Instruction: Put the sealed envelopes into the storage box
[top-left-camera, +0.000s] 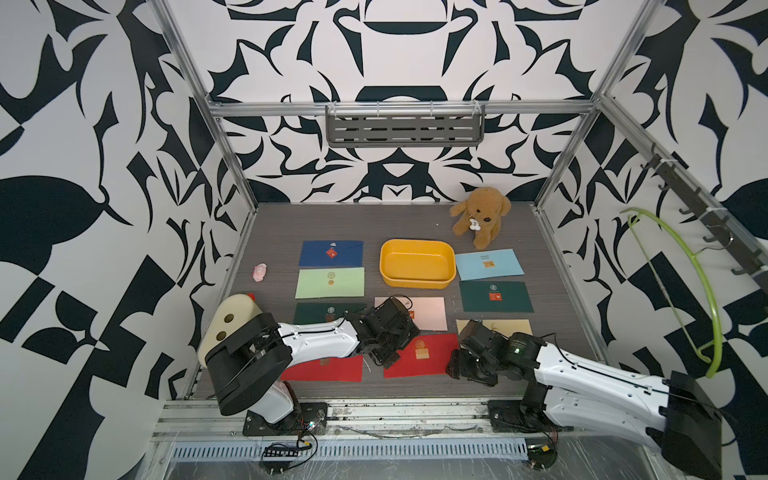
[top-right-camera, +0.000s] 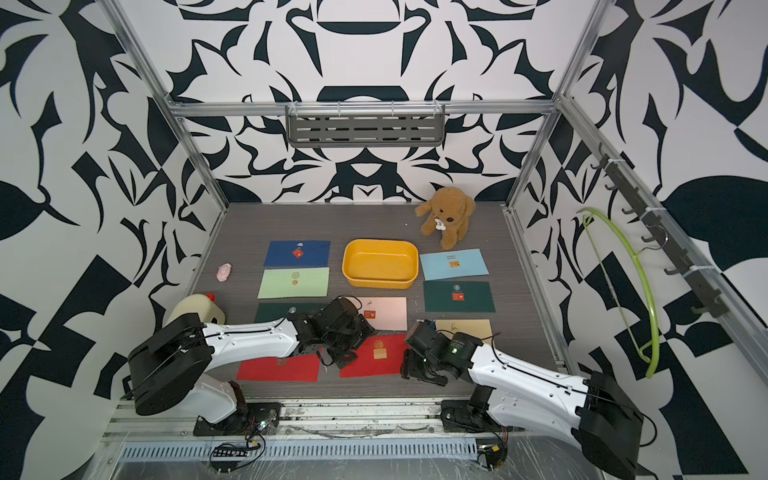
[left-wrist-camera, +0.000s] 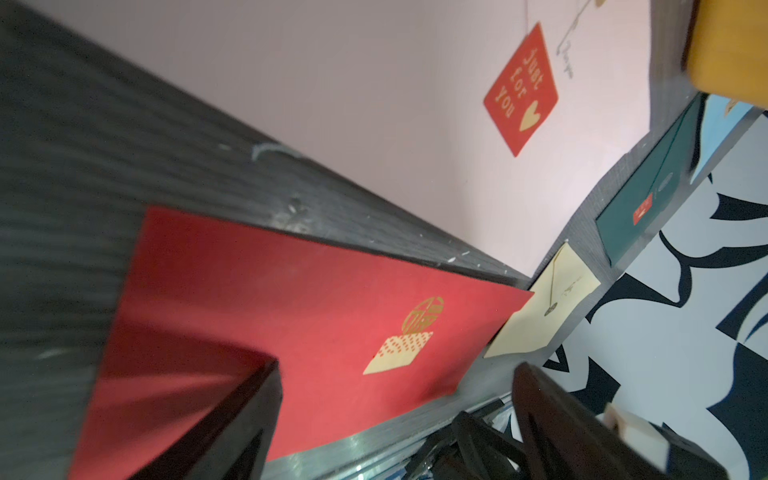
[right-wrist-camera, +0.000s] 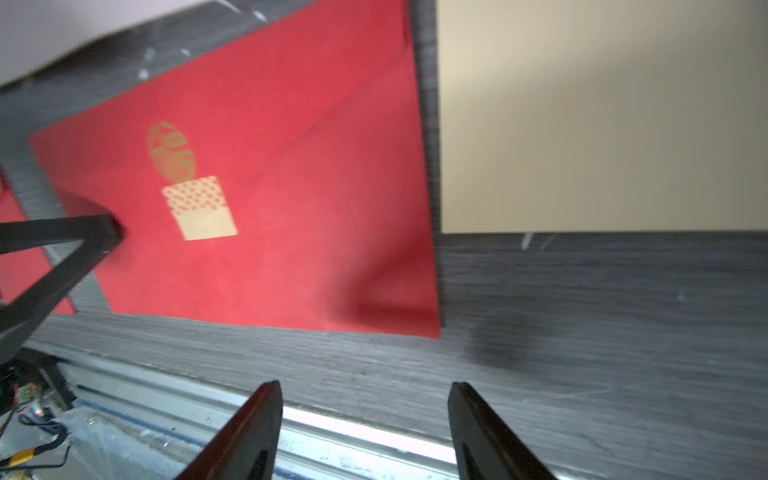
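Note:
The yellow storage box (top-left-camera: 417, 283) stands at the middle back and looks empty. Between my arms lies a red envelope (top-left-camera: 432, 352) with a gold sticker. My left gripper is open over its left part, with nothing between the fingers. At its right end my right gripper also stands open and empty, above the table. Farther back is a pink envelope (left-wrist-camera: 384, 96) with a red tag. Left of the box lie a blue envelope (top-left-camera: 316, 254) and a light green envelope (top-left-camera: 312, 284); my left arm partly covers a dark green envelope (top-left-camera: 312, 313) and another red envelope (top-left-camera: 344, 371).
Right of the box lie a light blue envelope (top-left-camera: 504, 262), a dark green envelope (top-left-camera: 512, 299) and a cream envelope (right-wrist-camera: 608, 120). A plush dog (top-left-camera: 482, 212) sits behind them. A pink object (top-left-camera: 259, 272) lies far left. The back left table is otherwise clear.

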